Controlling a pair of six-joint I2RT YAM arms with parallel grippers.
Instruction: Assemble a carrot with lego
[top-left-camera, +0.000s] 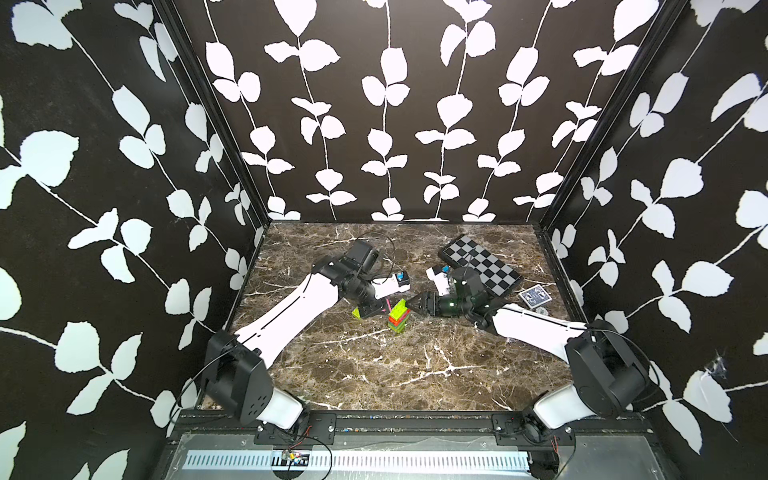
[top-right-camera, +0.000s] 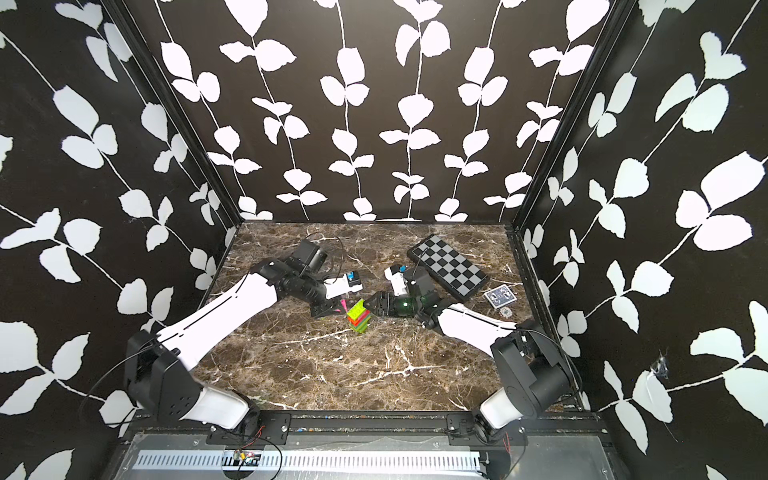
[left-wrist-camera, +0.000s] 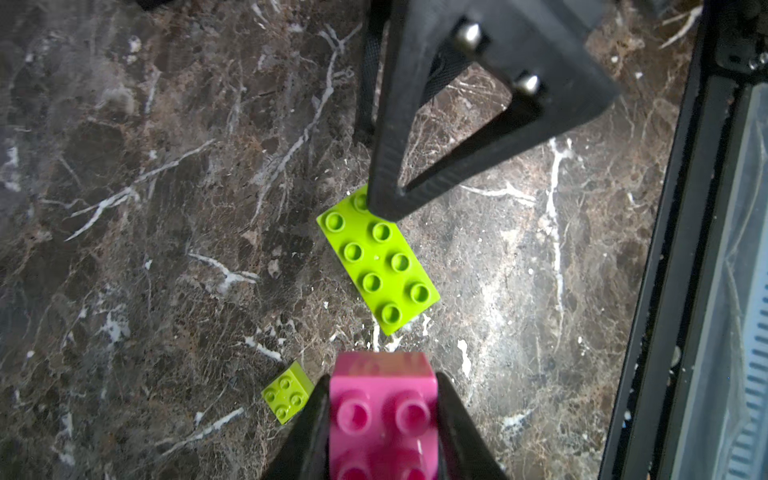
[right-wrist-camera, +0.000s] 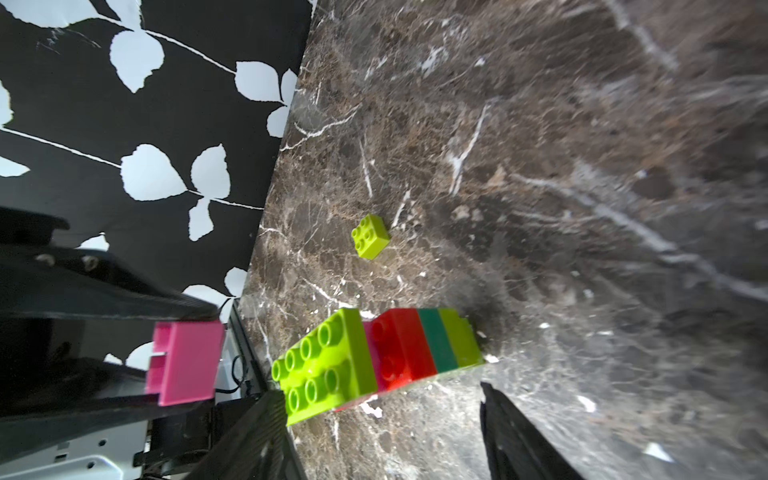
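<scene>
A brick stack (top-left-camera: 397, 316) stands mid-table, with a lime eight-stud brick (left-wrist-camera: 377, 264) on top and pink, red, teal and lime layers (right-wrist-camera: 440, 340) below. My left gripper is shut on a pink brick (left-wrist-camera: 382, 416), held just beside and above the stack. My right gripper is open at the stack's right side, its fingers apart at the lower edge of the right wrist view. A small lime four-stud brick (left-wrist-camera: 285, 393) lies loose on the table to the left of the stack.
A chessboard (top-left-camera: 480, 264) lies at the back right, with a card deck (top-left-camera: 534, 296) and a small round object (top-right-camera: 505, 312) beside it. The front and left of the marble table are largely clear.
</scene>
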